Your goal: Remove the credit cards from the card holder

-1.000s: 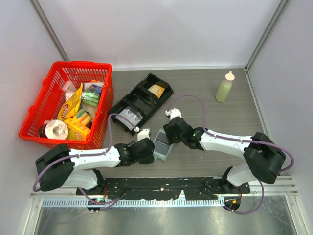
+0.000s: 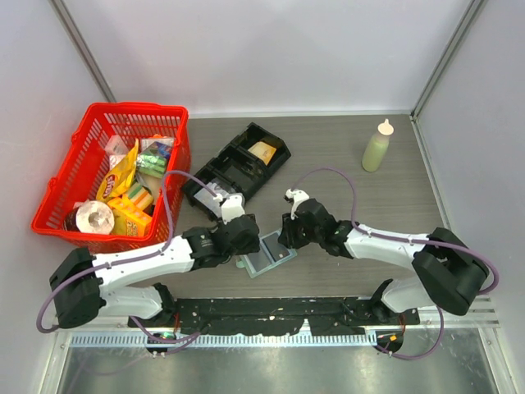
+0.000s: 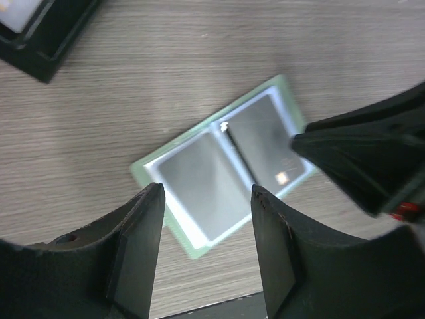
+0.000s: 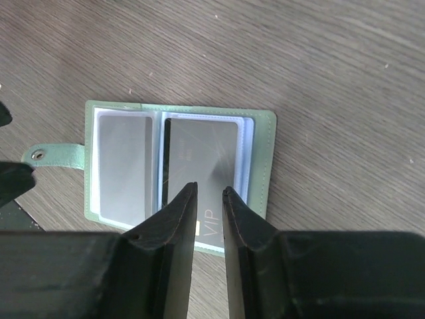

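The pale green card holder (image 2: 273, 249) lies unfolded on the table between my two arms, its strap with a snap (image 4: 56, 156) out to one side. Each half has a clear pocket; a grey card marked VIP (image 4: 202, 159) fills one, and a grey panel (image 3: 202, 178) shows in the other. Above the holder, my left gripper is open with nothing between its fingers. Over the VIP half hangs my right gripper, its fingertips parted by a narrow gap; nothing shows between them. Whether they touch the card, I cannot tell.
Left of the arms stands a red basket (image 2: 176, 164) full of packets. A black divided tray (image 2: 238, 168) lies behind the holder, and a squeeze bottle (image 2: 376, 148) stands at the back right. Bare table lies right of the tray.
The card holder has turned and shifted slightly toward the front. My right gripper has moved a little right, over its right half. The left gripper drew back from its edge and rose.
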